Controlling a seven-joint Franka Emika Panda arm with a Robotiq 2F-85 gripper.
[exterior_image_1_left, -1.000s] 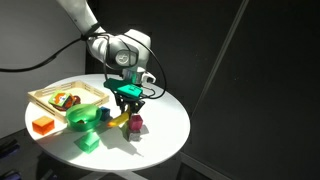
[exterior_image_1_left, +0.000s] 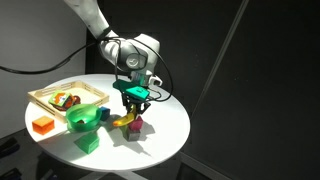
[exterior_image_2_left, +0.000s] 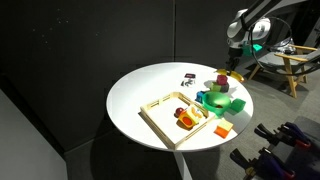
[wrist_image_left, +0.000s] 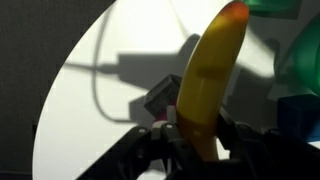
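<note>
A yellow banana-like piece (wrist_image_left: 212, 65) with an orange-red tip fills the middle of the wrist view. My gripper is shut on its lower part. In exterior view 1 the banana (exterior_image_1_left: 124, 120) hangs tilted below my gripper (exterior_image_1_left: 134, 104), over the right half of the white table. Just beside it is a pink block (exterior_image_1_left: 136, 125), which appears to sit on a darker block (exterior_image_1_left: 133, 135). In the wrist view a dark block (wrist_image_left: 163, 96) shows behind the banana; part of it is hidden.
A green bowl (exterior_image_2_left: 215, 100) and a blue block (exterior_image_1_left: 104, 114) are close by. On the table stand a green block (exterior_image_1_left: 88, 143), an orange block (exterior_image_1_left: 43, 125) and a wooden tray (exterior_image_2_left: 158, 122) with toy food. The table's right side is clear.
My gripper has shifted slightly to the right, with the banana moving along. More of the dark block under the pink one shows now. The other things look unmoved.
</note>
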